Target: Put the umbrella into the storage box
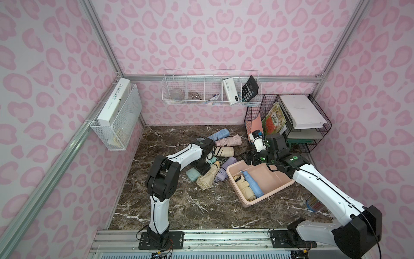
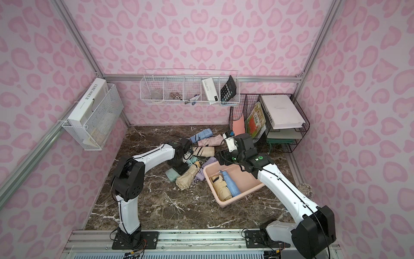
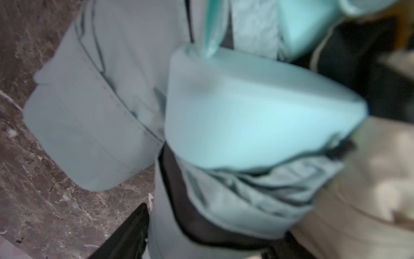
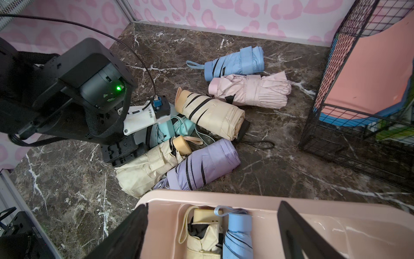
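Note:
In the left wrist view a teal folded umbrella fills the frame between the part-open fingers of my left gripper, down in the umbrella pile; whether they grip it is hidden. A cream umbrella and a lavender umbrella lie beside it, with beige, pink and blue ones behind. The pale pink storage box holds a cream umbrella and a blue umbrella. My right gripper hangs open over the box, nothing visible between its fingers.
A black wire rack with papers stands at the back right. White wire baskets hang on the back and left walls. The front left of the marble table is clear.

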